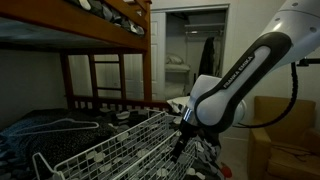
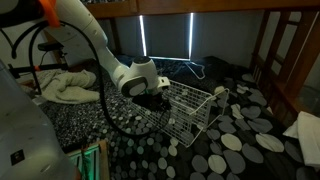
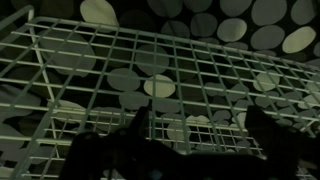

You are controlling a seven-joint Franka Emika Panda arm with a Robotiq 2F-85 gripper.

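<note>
A white wire basket (image 1: pixel 112 150) rests on the bed, its grid of thin bars open at the top. In the wrist view, the wire basket (image 3: pixel 165 85) spans most of the picture. My gripper is over the wire bars with its two dark fingers wide apart. Some bars pass through the gap as seen from above; whether the fingers touch them cannot be told. From the second exterior side, the gripper (image 2: pixel 160 102) is at the basket's left side, its tips dark and hard to make out.
A white hanger (image 1: pixel 50 127) lies on the dark bedding at the left. Dotted bedding (image 2: pixel 245 145) spreads around the basket. The upper bunk (image 1: pixel 75 25) overhangs the left side, and a tan armchair (image 1: pixel 285 140) stands at the right.
</note>
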